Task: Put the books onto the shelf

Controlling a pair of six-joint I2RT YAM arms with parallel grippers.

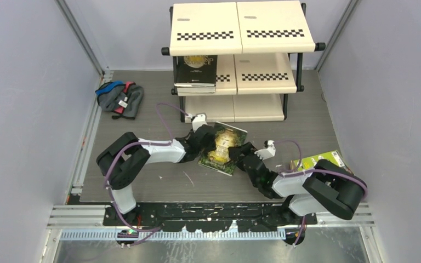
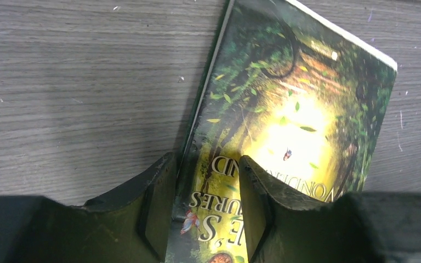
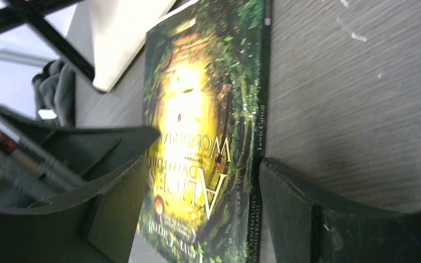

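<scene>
The book with a yellow and green forest cover [image 1: 223, 143] lies flat on the floor, slightly turned, its far end close against the rack's lowest board. My left gripper is open at its left edge, one finger outside the edge and the other over the cover. At the spine side, my right gripper has its fingers apart, one beside the spine and the other over the cover or its far edge; I cannot tell which. Dark books [image 1: 196, 74] rest on the left of the rack's middle shelf.
The cream rack [image 1: 263, 104] stands at the back, its right side empty. A green book [image 1: 320, 160] lies at the right, partly behind my right arm. A grey pencil case [image 1: 121, 98] lies at the back left.
</scene>
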